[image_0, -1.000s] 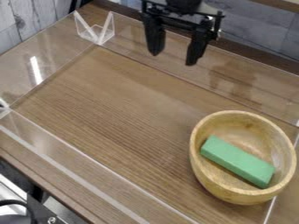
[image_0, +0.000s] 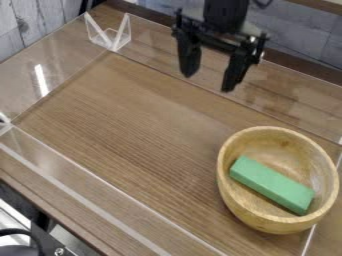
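My dark gripper (image_0: 210, 50) hangs at the top centre of the camera view, over the back part of the wooden table (image_0: 120, 140), with its fingers apart and nothing visible between them. A round tan bowl (image_0: 235, 211) sits at the lower right, holding a green rectangular block (image_0: 269, 184) that lies at a slant inside it. The gripper is well behind and above the bowl, apart from it.
A small white wire-like object (image_0: 110, 32) stands near the back left edge. Another white piece shows at the far left edge. The middle of the table is clear.
The gripper has shifted slightly and its fingers now reach lower in the view than about a second ago. The bowl and block have not moved.
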